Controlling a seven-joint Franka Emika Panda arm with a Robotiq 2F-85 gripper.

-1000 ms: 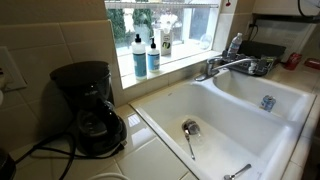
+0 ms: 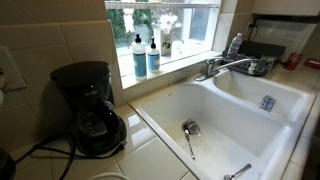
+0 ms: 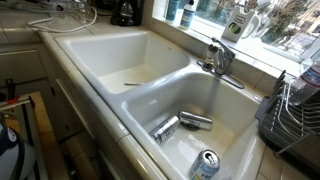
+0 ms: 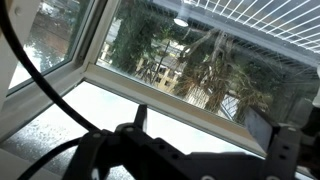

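My gripper shows in the wrist view with its fingers [image 4: 258,127] wide apart and nothing between them. Behind it are a window and trees, so it faces away from the sink. A white double sink [image 3: 118,103] fills much of the second exterior view. Its nearer basin holds several cans: two silver ones lie on their sides, one can [image 3: 165,128] beside another can [image 3: 195,121], while a blue-and-silver can [image 3: 207,163] is closer to the front. In the first exterior view, a metallic item [image 2: 191,128] and a spoon [image 2: 238,172] lie in the other basin.
A black coffee maker [image 2: 90,105] stands on the tiled counter left of the sink. Two bottles, one a blue-labelled bottle [image 2: 139,58], are on the windowsill. The faucet [image 2: 212,66] reaches over the basins. A dark dish rack [image 3: 292,118] borders the sink.
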